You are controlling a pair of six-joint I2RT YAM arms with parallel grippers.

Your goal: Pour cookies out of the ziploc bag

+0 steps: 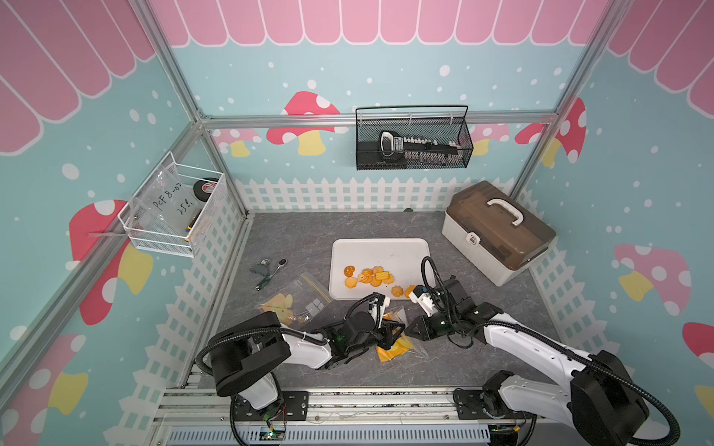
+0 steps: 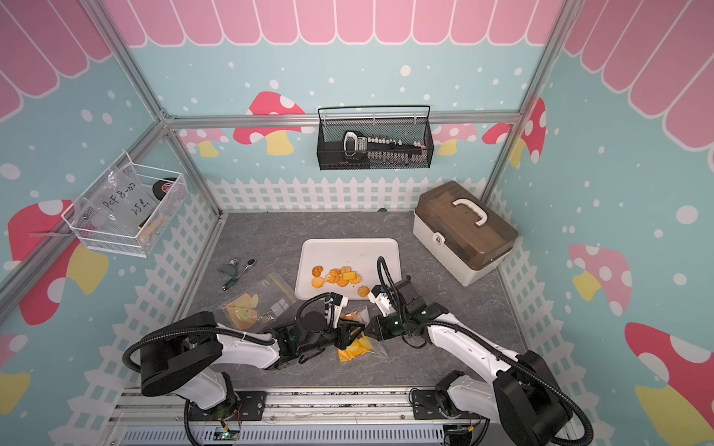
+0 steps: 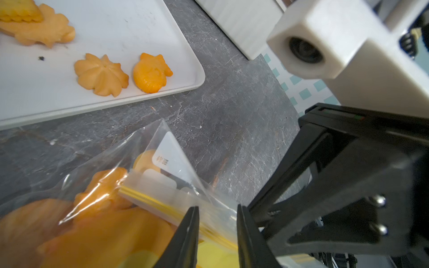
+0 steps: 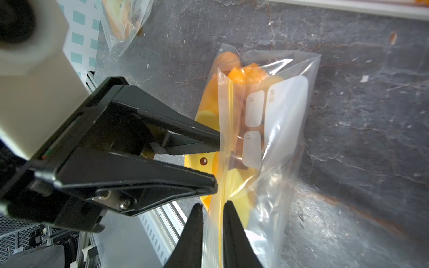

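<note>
A clear ziploc bag (image 4: 286, 107) with a yellow zip strip and a yellow-orange printed face lies in front of the white tray (image 1: 401, 252); orange cookies (image 3: 102, 214) show inside it. My left gripper is shut on the bag, its upper edge between the fingers. On the right, my right gripper is at the same zip edge; its fingers stand part open, with the edge running between them. In both top views the two grippers meet over the bag and hide much of it. Several loose cookies (image 1: 366, 275) lie on the tray.
A second bag with cookies (image 1: 301, 301) lies left of the tray, near a spoon-like tool (image 1: 271, 273). A brown-lidded box (image 1: 498, 230) stands at the back right. Bare counter (image 1: 297, 230) shows at the back left.
</note>
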